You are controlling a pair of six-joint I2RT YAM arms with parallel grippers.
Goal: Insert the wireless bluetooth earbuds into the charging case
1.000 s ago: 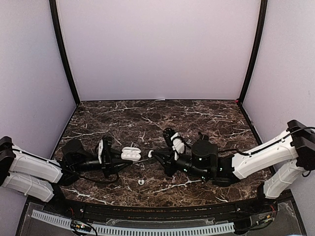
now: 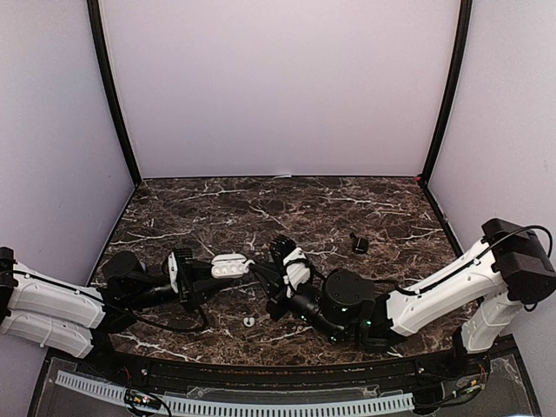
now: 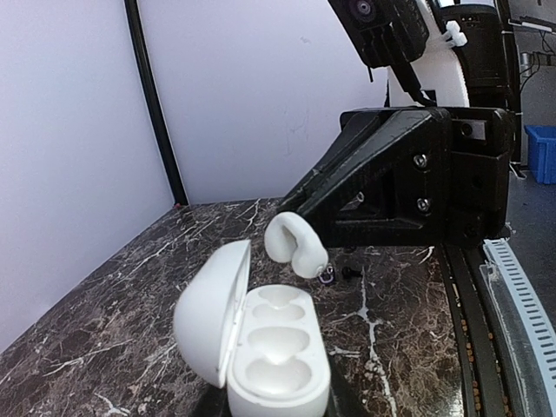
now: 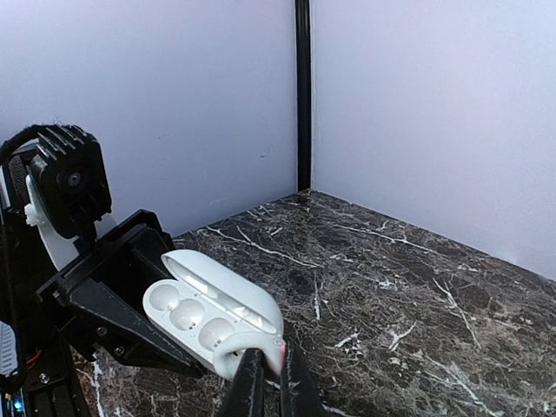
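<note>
The white charging case [image 2: 230, 268] has its lid raised, with my left gripper [image 2: 214, 276] shut on it above the table. Bare hollows show in the case [image 3: 276, 343] in the left wrist view. A white earbud [image 3: 300, 236] sits at the fingertips of my right gripper [image 2: 257, 268], which is shut on it. In the right wrist view the earbud [image 4: 247, 346] overlaps the near end of the case [image 4: 185, 317]; whether they touch, I cannot tell. Another white earbud [image 2: 249, 321] lies on the table below the two grippers.
A small black object [image 2: 359, 245] rests on the dark marble table [image 2: 217, 195] at the right. The table's back half is clear. White walls close off the back and sides, and a slotted white strip [image 2: 287, 406] runs along the front.
My right gripper has moved left with its earbud, closing the gap to the case. The left gripper and case have shifted only slightly. The earbud on the table has not moved.
</note>
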